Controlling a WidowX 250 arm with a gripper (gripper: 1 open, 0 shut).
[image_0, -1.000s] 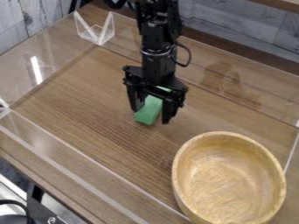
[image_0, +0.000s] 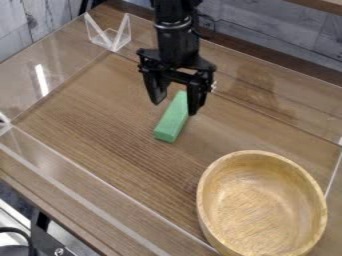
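A black gripper (image_0: 175, 86) is raised near the upper middle of the wooden surface, its fingers apart. Just below it a flat green rectangular object (image_0: 173, 120) lies at a slant on the surface, its upper end close beneath the fingers. I see nothing held between them.
A large empty wooden bowl (image_0: 259, 215) fills the lower right. The wooden surface (image_0: 94, 135) is clear at left and right of the green object. A wall edge runs along the top right, and black cables lie at the lower left corner.
The gripper has moved up and back, away from over the green object, which now shows fully and lies in much the same place.
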